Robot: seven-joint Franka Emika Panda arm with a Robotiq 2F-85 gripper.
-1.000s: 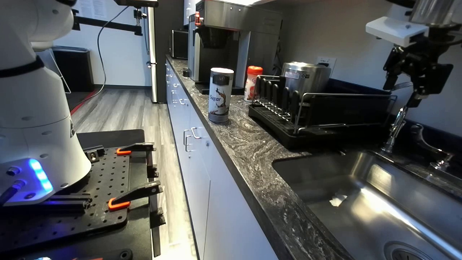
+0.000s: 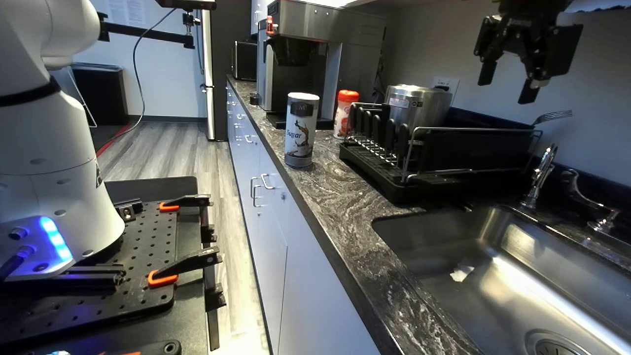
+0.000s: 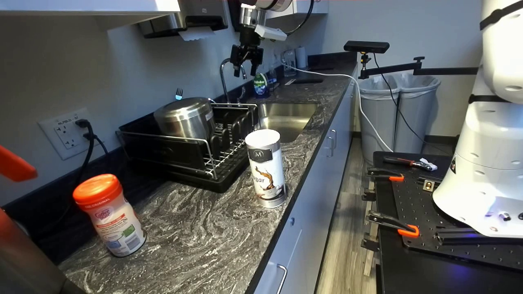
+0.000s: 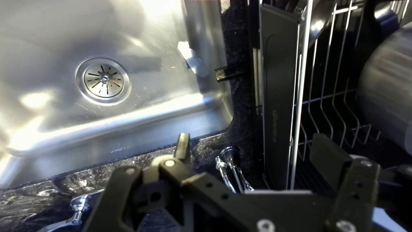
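My gripper [image 2: 507,88] hangs high above the back of the sink, near the dish rack, its fingers apart and nothing between them. In the wrist view its fingers [image 4: 183,146] spread over the faucet area and the end of the rack. A black dish rack [image 2: 473,148] stands on the counter beside the sink, holding a steel pot [image 3: 185,117]. A fork [image 2: 553,117] sticks up from the rack's sink end. The steel sink [image 4: 154,89] is empty apart from a small white scrap [image 4: 185,50].
A sugar canister [image 3: 267,169] stands near the counter's front edge. The red-lidded creamer bottle [image 3: 112,215] is further along, by the coffee maker [image 2: 322,35]. A faucet [image 2: 539,177] and its handle [image 2: 591,201] rise behind the sink. Bare counter [image 3: 211,225] lies between canister and creamer.
My gripper has risen and shifted left in exterior view 1, away from the faucet and toward the rack. Its fingers now show spread. The canister, creamer, rack and pot have stayed put.
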